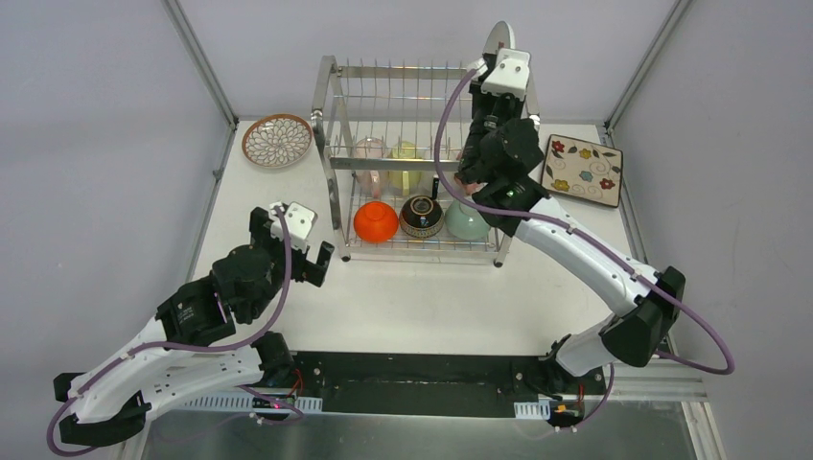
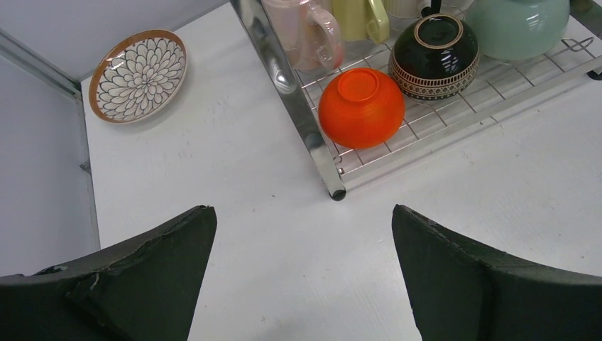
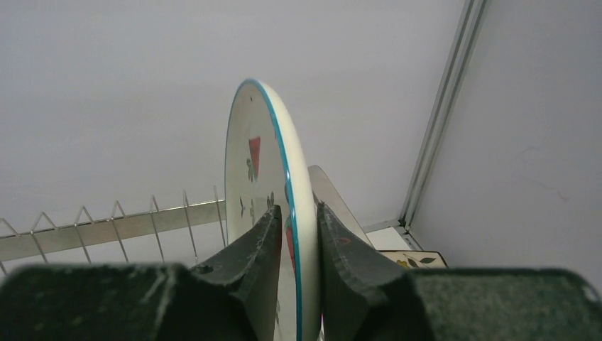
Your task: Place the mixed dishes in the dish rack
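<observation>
My right gripper has its fingers on either side of the rim of an upright white plate [image 3: 257, 156] with a blue edge, at the top right of the dish rack [image 1: 331, 115]. The rack's lower level holds an orange bowl [image 1: 376, 222], a black bowl [image 1: 422, 218], a celadon bowl [image 1: 465, 223] and several mugs. My left gripper stands open over bare table at the lower left, holding nothing.
A flower-patterned round plate [image 1: 276, 141] lies left of the rack, and a square floral plate [image 1: 581, 171] to its right. The front of the table [image 1: 412, 307] is clear.
</observation>
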